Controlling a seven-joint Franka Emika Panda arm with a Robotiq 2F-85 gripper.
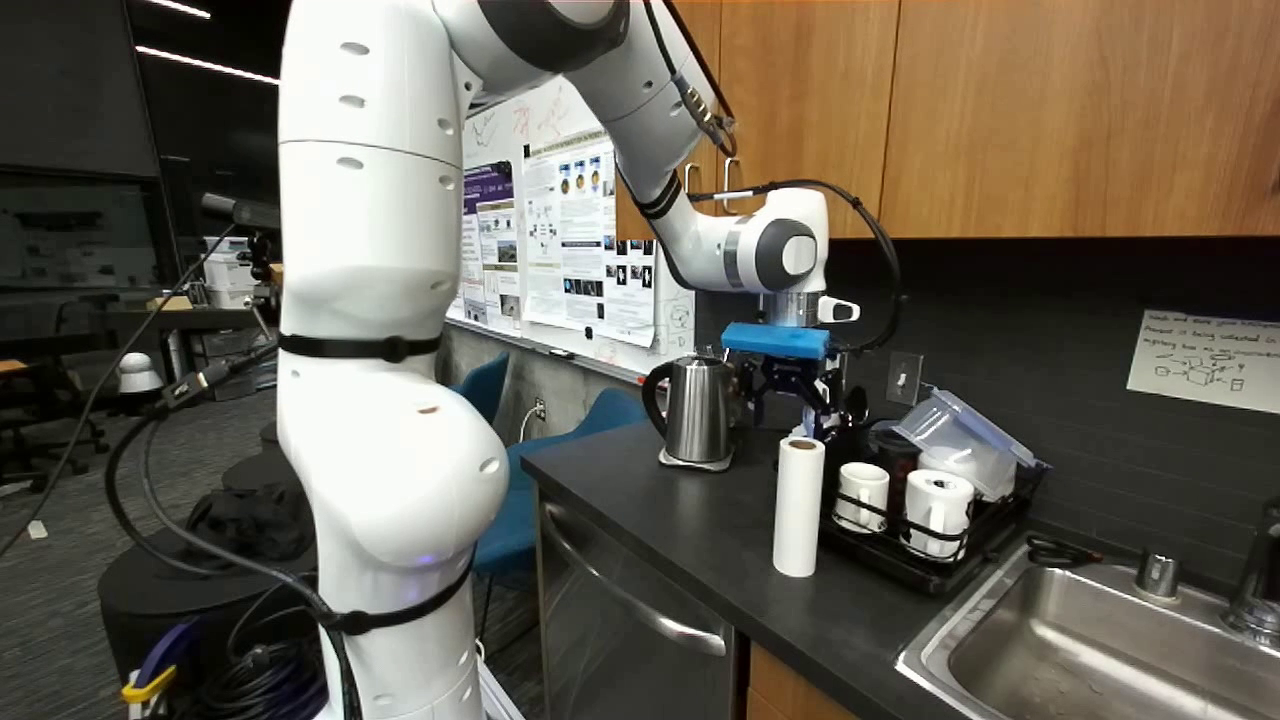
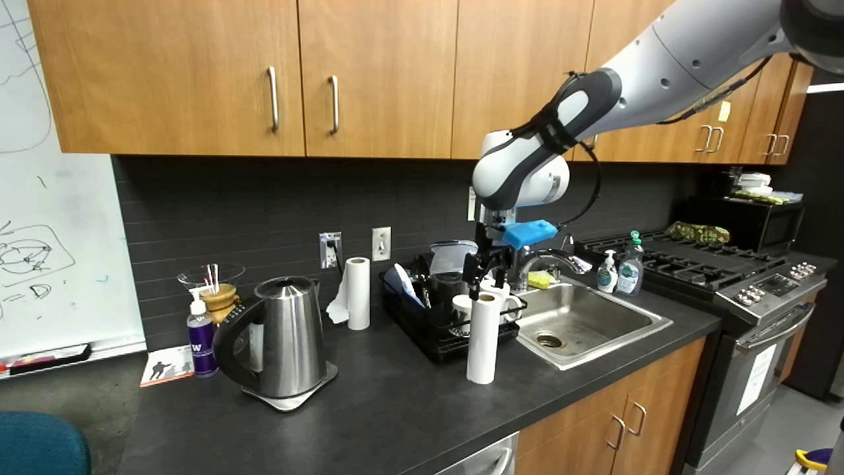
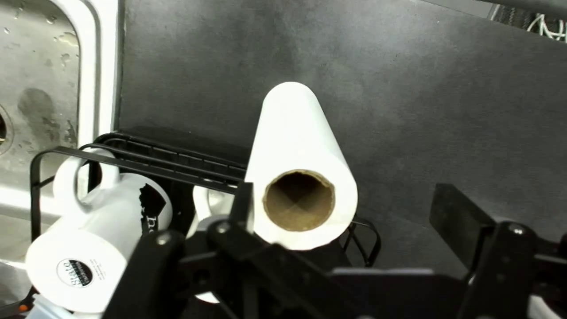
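Note:
A white paper roll (image 1: 798, 510) stands upright on the dark counter, in front of the dish rack. From above, the wrist view shows the roll (image 3: 297, 143) with its hollow cardboard core facing the camera. My gripper is open, its two black fingers wide apart; the roll's top appears between them, nearer the left finger. In exterior view 2 the gripper (image 2: 481, 286) hangs just above and around the height of the roll's top (image 2: 484, 340). Whether a finger touches the roll cannot be told.
The black dish rack (image 2: 443, 348) with white mugs (image 1: 938, 510) and a clear plastic box (image 1: 966, 432) sits close behind the roll. A steel kettle (image 2: 289, 340) and a second paper roll (image 2: 358, 293) stand left. The sink (image 2: 589, 316) lies right; the front counter is clear.

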